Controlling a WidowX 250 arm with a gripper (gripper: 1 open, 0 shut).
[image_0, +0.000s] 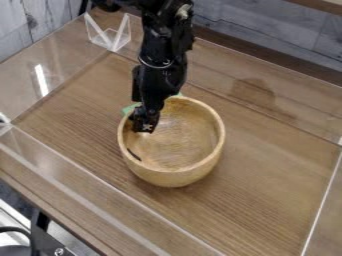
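Note:
A round tan bowl (181, 158) sits on the wooden table (267, 190) near the middle. A black robot arm reaches down from the top to its gripper (144, 122), which is at the bowl's back-left rim, with its fingers low over that rim. Whether it touches the rim is hard to tell. A green object (130, 110) lies behind the bowl's rim at the left, mostly hidden by the bowl and gripper.
A clear plastic stand (110, 30) stands at the back left. The table is clear to the right and left of the bowl. A black cable (16, 238) shows at the lower left corner.

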